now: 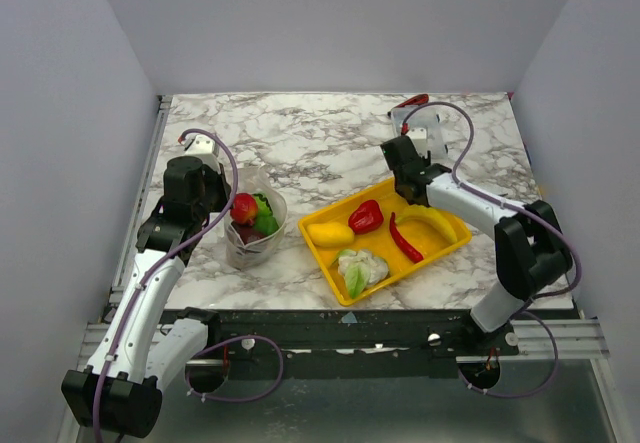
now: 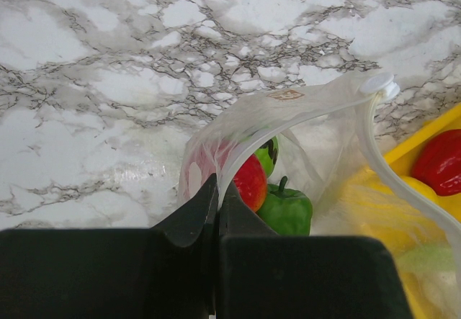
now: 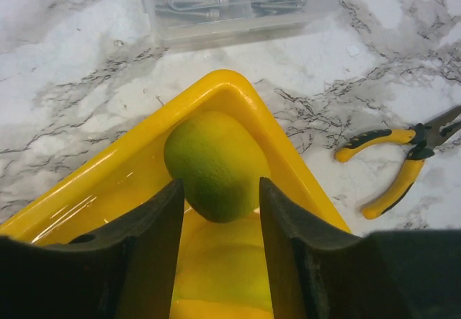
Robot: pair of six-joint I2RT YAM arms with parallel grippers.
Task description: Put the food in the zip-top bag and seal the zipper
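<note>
My left gripper is shut at the rim of the clear zip bag point(image 1: 255, 248), which stands open on the left holding a red fruit point(image 2: 250, 181) and green peppers point(image 2: 284, 211). The yellow tray point(image 1: 338, 289) on the right holds a yellow squash point(image 1: 330, 233), red pepper point(image 1: 366, 216), chilli point(image 1: 405, 245), cauliflower point(image 1: 362, 271) and banana point(image 1: 437, 221). Over its back corner, my right gripper stands open, its fingers either side of the lower part of a rounded yellow-green item point(image 3: 216, 157).
A clear box of bolts point(image 3: 238, 2) sits behind the tray, and pliers point(image 3: 403, 168) lie beside it in the right wrist view. The marble table is clear at the back middle.
</note>
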